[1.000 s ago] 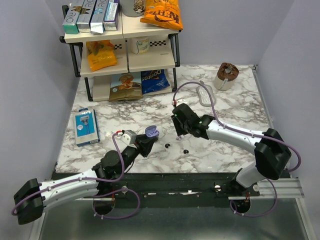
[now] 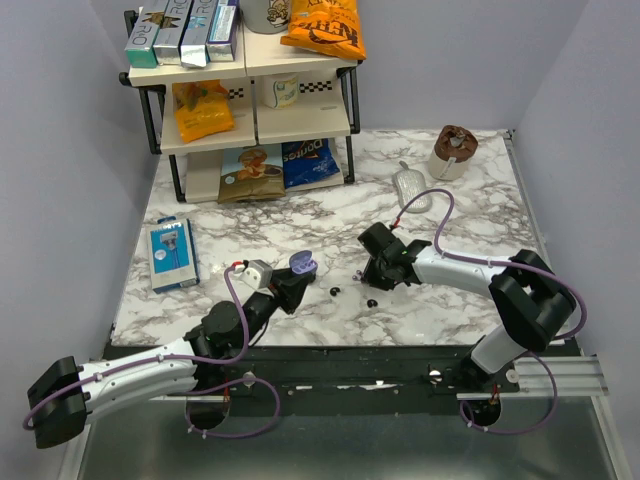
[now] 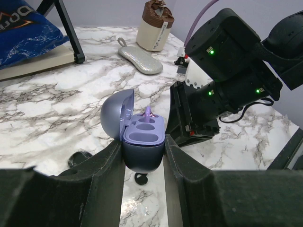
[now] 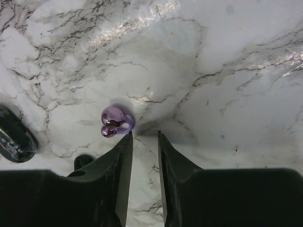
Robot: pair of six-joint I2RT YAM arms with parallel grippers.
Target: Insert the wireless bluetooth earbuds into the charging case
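My left gripper is shut on the lilac charging case (image 3: 143,158), holding it upright above the table with its lid (image 3: 113,113) open and its slots facing up. At the case's far slot a pinkish-purple loop shows; whether it sits inside or behind cannot be told. A purple, shiny-tipped earbud (image 4: 113,122) lies on the marble table. Just to its right is my right gripper, its fingers part open with nothing between them; the left fingertip is close against the earbud's edge in the right wrist view.
Small black pieces (image 2: 335,291) (image 2: 372,303) lie near the earbud. A blue-white box (image 2: 173,254) is at the left, a grey pouch (image 2: 411,190) behind the right arm, and a shelf (image 2: 255,130) stands at the back.
The right gripper has shifted right and toward the table's front edge, beside the earbud. My left arm and the case look unmoved.
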